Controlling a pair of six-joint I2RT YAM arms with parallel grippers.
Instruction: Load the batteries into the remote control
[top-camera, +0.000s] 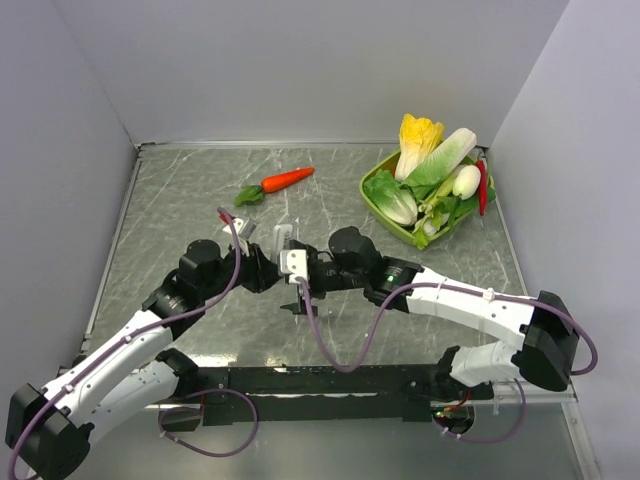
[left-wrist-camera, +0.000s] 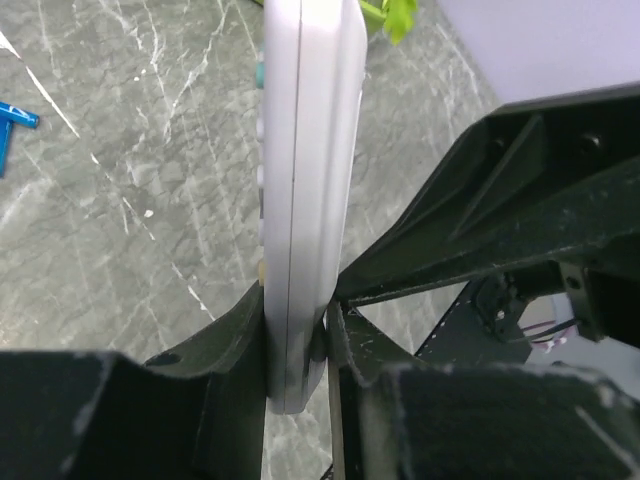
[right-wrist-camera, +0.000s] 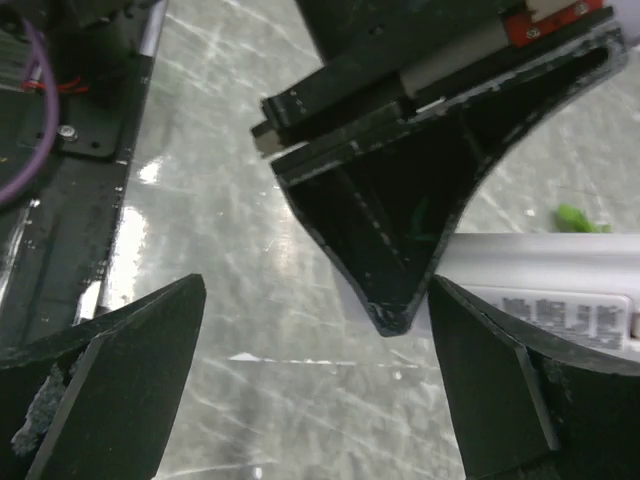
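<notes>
A white remote control (left-wrist-camera: 305, 170) stands on edge in my left gripper, which is shut on it; in the top view it shows pale (top-camera: 282, 240) between the two grippers. In the right wrist view its long side (right-wrist-camera: 540, 262) runs right, with a grey printed strip, partly behind the left gripper's black finger (right-wrist-camera: 380, 230). My right gripper is open, its fingers beside and below the remote's end; in the left wrist view one black finger (left-wrist-camera: 450, 240) reaches to the remote's right side. I cannot make out any batteries clearly.
A green basket (top-camera: 372, 200) of vegetables stands at the back right, and a carrot (top-camera: 287, 178) lies at the back. A small blue object (left-wrist-camera: 15, 115) is at the left wrist view's edge. The front of the worktop is clear.
</notes>
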